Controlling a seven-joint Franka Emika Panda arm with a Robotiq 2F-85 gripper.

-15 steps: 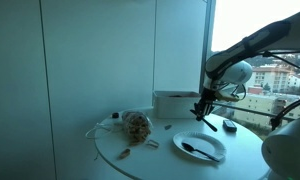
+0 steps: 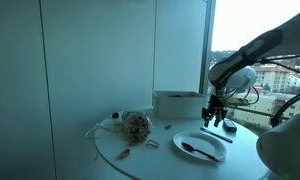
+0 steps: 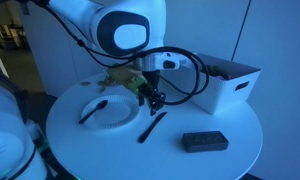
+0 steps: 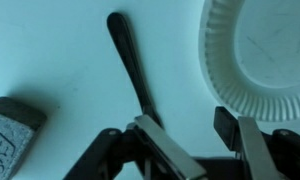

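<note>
A black knife-like utensil (image 4: 132, 60) lies flat on the white table, right of the plate in exterior view 1 and left of it in the wrist view. Its thin end passes behind one of my fingers in the wrist view. My gripper stands open above the table, with a clear gap and nothing visible between its fingertips. The white plate (image 2: 180, 139) holds a black spoon (image 2: 199, 152). In exterior view 2 the gripper (image 3: 152, 102) is between the plate and the utensil (image 3: 152, 126).
A dark grey block (image 3: 204, 141) sits near the table edge. At the back stands a white bin (image 3: 226, 96) with things inside. Exterior view 1 shows a clear bag (image 2: 137, 125) and small items at the left. Free table lies in front of the utensil.
Over the last second the gripper has shifted slightly rightward in exterior view 1. A dark utensil that slanted near its fingertips now shows lying on the table below it. Plate and spoon have stayed put.
</note>
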